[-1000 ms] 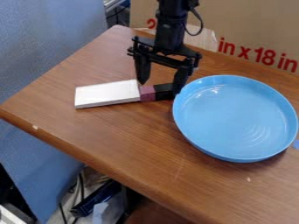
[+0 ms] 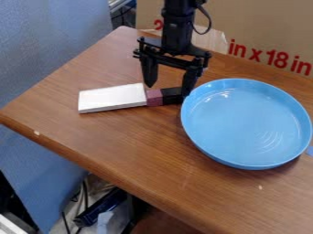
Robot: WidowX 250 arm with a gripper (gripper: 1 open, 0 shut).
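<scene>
My black gripper (image 2: 167,77) stands open, one finger above the white-and-maroon end of a long bar and the other over its dark end. The bar has a white section (image 2: 112,98), a maroon section (image 2: 160,97) and a black end that reaches toward the blue plate (image 2: 244,123). Whether the fingertips touch the bar is not clear. The blue plate lies on the right, beside the bar.
The wooden table (image 2: 134,146) is clear in front and at the left. A cardboard box (image 2: 263,41) with red print stands along the back. The table's left edge borders a blue-grey surface.
The gripper shifts only slightly between the frames. The bar and plate look unmoved.
</scene>
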